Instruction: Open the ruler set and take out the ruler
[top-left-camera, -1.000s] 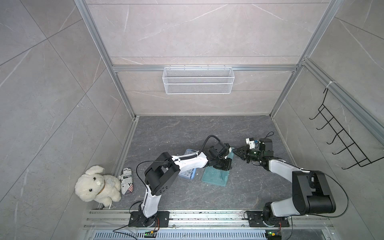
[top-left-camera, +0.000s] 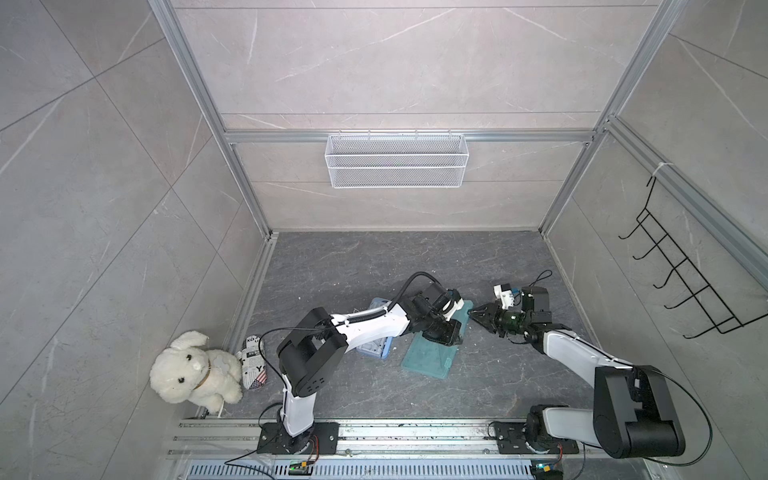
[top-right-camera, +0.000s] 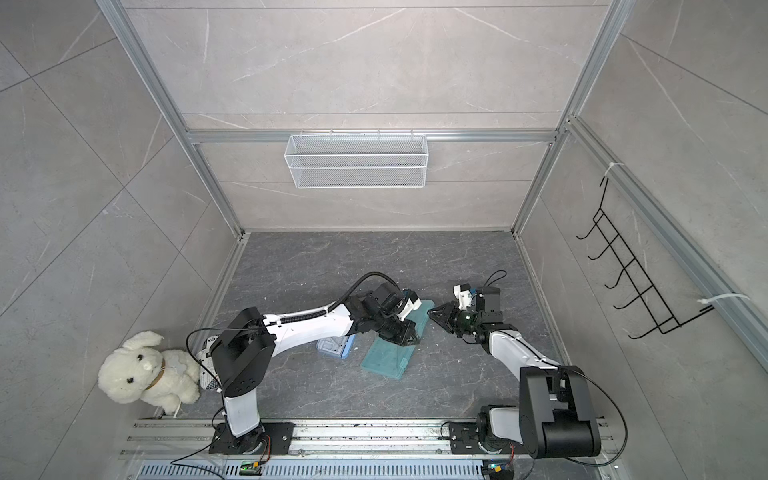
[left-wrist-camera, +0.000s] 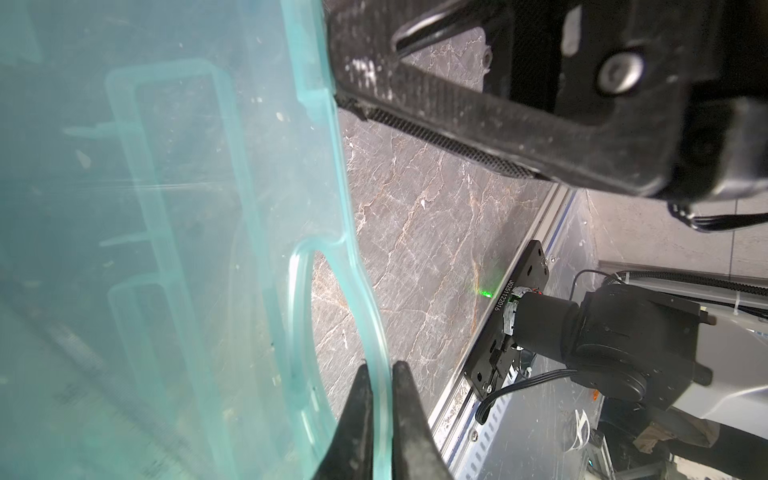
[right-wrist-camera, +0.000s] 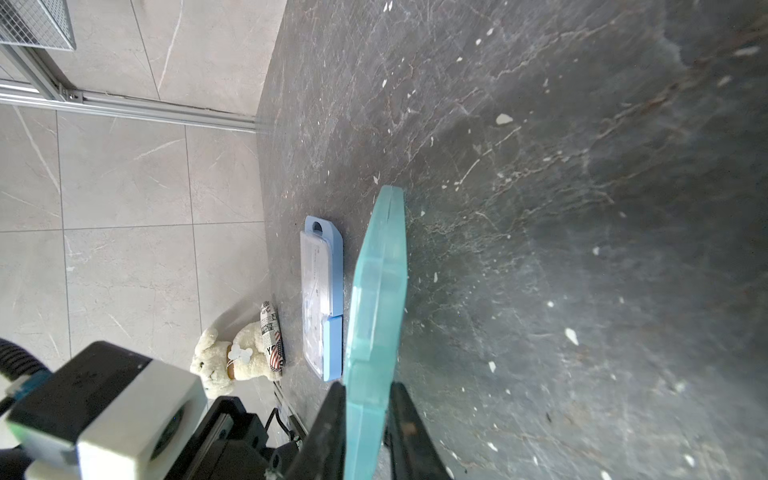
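Note:
The ruler set is a translucent teal flat case (top-left-camera: 429, 357) with ruler-like outlines inside (left-wrist-camera: 172, 216). In the right wrist view it appears edge-on, as a tapering teal strip (right-wrist-camera: 377, 296). My left gripper is shut on the rim of its handle side, beside the handle opening. At the case's far right end, my right gripper stands part open, its fingers on either side of the teal edge. One black right finger (left-wrist-camera: 448, 120) lies against the rim in the left wrist view. Whether both right pads touch cannot be seen.
A blue box with a clear lid (right-wrist-camera: 320, 296) lies just left of the case, partly under my left arm. A white plush toy (top-left-camera: 192, 372) and a printed pouch (top-left-camera: 253, 362) sit at the far left. Floor behind the case is clear.
Both arms have shifted slightly: the left one a little left, the right forearm lower and right. The case's front edge has moved slightly toward the front. My right gripper stays beside its far end.

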